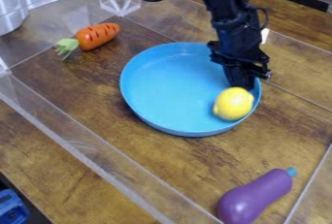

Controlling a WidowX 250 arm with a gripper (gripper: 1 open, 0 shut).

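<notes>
My black gripper [244, 71] reaches down from the top to the right rim of a round blue plate [162, 82], low beside it; its fingertips are dark and partly hidden, so their opening is hard to tell. A yellow toy lemon [234, 103] lies on the plate at its lower right, below the gripper.
An orange toy carrot [95, 37] lies at the upper left, a purple toy eggplant [251, 197] at the lower right. A clear barrier edge runs along the left. The wooden table [155, 175] is bare below the plate.
</notes>
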